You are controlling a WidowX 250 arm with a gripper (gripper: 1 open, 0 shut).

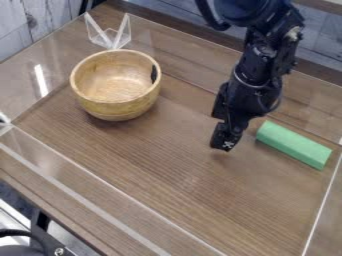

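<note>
My black gripper (226, 125) reaches down from the top right over the middle right of the wooden table (160, 190), with its fingers open and low near the surface. A green block (294, 144) lies just right of it, apart from the fingers. A wooden bowl (116, 100) stands on the left. Whether anything small lies between the fingers is hard to tell.
A clear plastic V-shaped stand (110, 35) is at the back left, behind the bowl. The front and centre of the table are clear. A panelled wall runs along the back.
</note>
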